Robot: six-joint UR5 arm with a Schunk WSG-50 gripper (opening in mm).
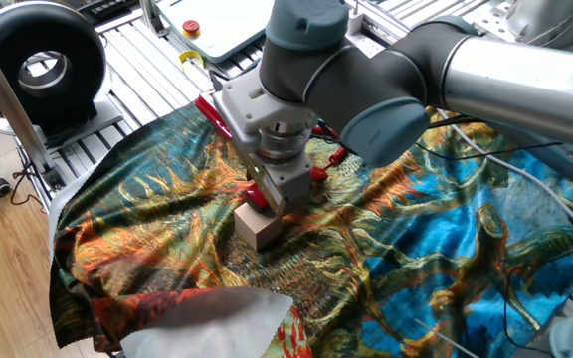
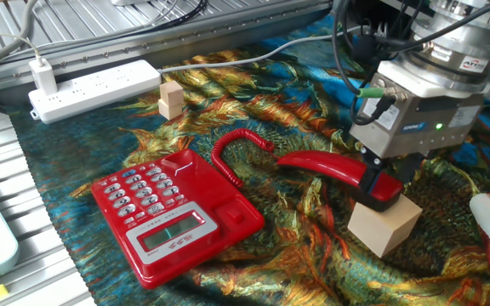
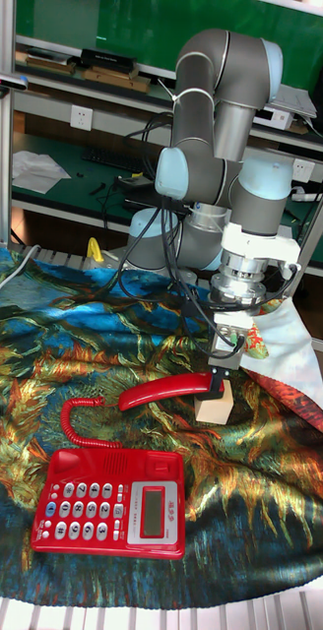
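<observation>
A red telephone handset [image 2: 330, 167] lies apart from its red phone base [image 2: 149, 261], joined to it by a coiled red cord [image 2: 221, 155]. One end of the handset sits over a pale wooden block [image 2: 383, 228], apparently resting on it. My gripper [image 2: 390, 174] points down at that same end, its dark fingers [image 2: 370, 176] on either side of the handset. Whether they press on it or stand slightly apart does not show clearly. From the opposite side, the handset [image 3: 158, 392] reaches out leftward from the gripper. The phone's cradle is empty.
Smaller wooden blocks [image 2: 171, 100] stand near a white power strip [image 2: 100, 91]. Rumpled patterned cloth [image 1: 386, 229] covers the table, its pale underside [image 1: 212, 326] folded up near the block. Cables hang round the wrist. Cloth between phone and block is free.
</observation>
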